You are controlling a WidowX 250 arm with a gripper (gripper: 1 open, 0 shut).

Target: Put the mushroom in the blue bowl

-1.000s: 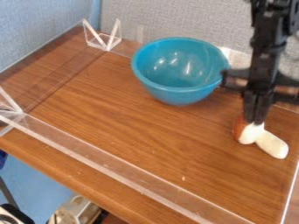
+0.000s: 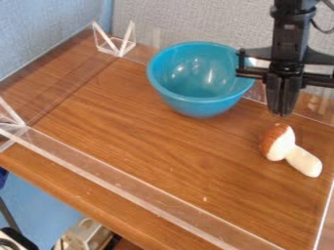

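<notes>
A toy mushroom with an orange-brown cap and a white stem (image 2: 303, 161) lies on its side on the wooden table at the right, the cap pointing up and left. Above and slightly behind it hangs my black gripper (image 2: 280, 109), its fingers together with nothing held between them. Clear space shows between the fingertips and the mushroom cap. The blue bowl (image 2: 167, 96) stands upright to the left of the gripper; its visible inside is empty.
Clear plastic corner brackets (image 2: 115, 41) stand at the back left and the left edge. Clear strips border the wooden tabletop (image 2: 144, 166), which is bare across its middle and front. A grey wall (image 2: 183, 20) rises close behind the bowl.
My gripper has risen away from the mushroom, uncovering its cap. Both the mushroom and the bowl appear to be in the same places as before.
</notes>
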